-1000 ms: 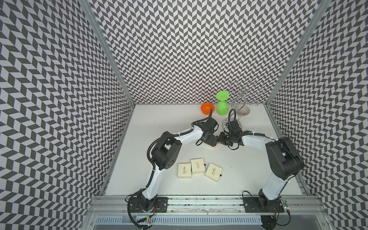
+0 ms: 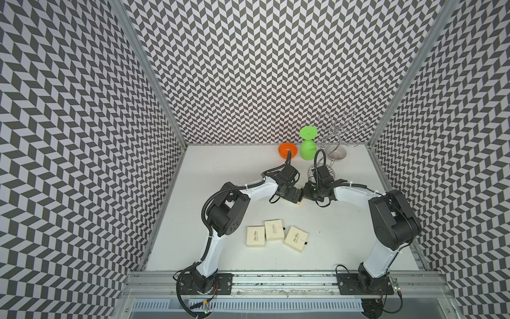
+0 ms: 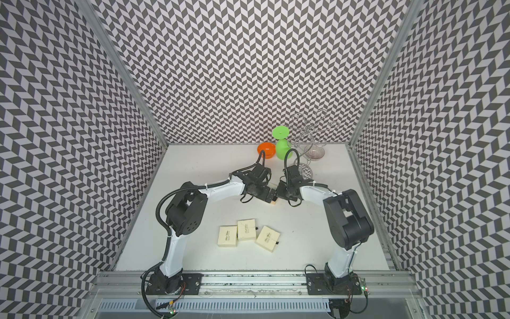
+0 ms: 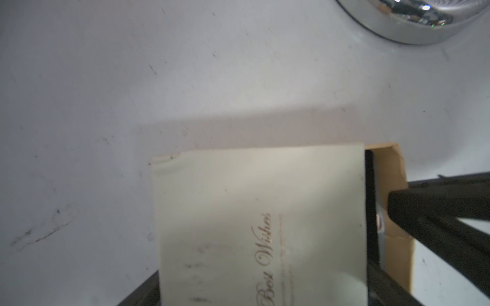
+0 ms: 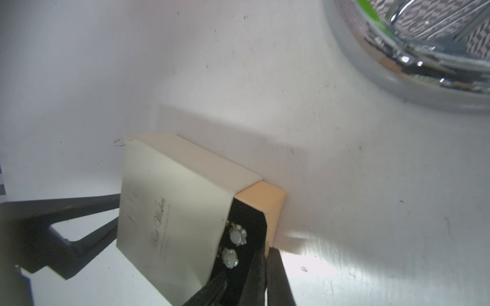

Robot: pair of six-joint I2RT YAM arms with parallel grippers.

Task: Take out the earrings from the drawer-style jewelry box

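A cream drawer-style jewelry box (image 4: 265, 219) lies between the spread fingers of my left gripper (image 2: 296, 197), one finger along each side. This gripper is open around the box. The tan drawer (image 5: 275, 204) stands partly out at the box's right end. On its black insert, a pair of pale flower-like earrings (image 5: 235, 235) shows in the right wrist view. My right gripper is shut at the drawer's front wall, whose thin edge appears between the fingertips. The overhead views mostly hide this box behind the grippers.
Several closed cream boxes (image 2: 274, 230) lie nearer the front. Behind the arms stand an orange bowl (image 2: 288, 150), a green stand (image 2: 308, 150) and a wire stand with a round chrome base (image 5: 408, 71). Left of the arms, the white table (image 2: 207, 170) is clear.
My left gripper has shifted slightly left, away from the right gripper. The right arm stays almost in place.
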